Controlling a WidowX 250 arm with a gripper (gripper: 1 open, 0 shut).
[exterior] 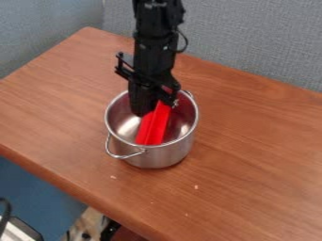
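Observation:
A stainless steel pot (127, 145) with wire handles stands on the wooden table, holding red stick-like pieces (153, 130). My black gripper (151, 96) reaches down from above into the back of the pot's mouth, at the upper end of the red pieces. Its fingertips are dark and partly hidden, so whether it is open or shut does not show.
The wooden table (251, 169) is bare to the right and left of the pot. Grey padded walls bound it at the back and upper left. Its front left edge drops to a blue surface with some clutter below.

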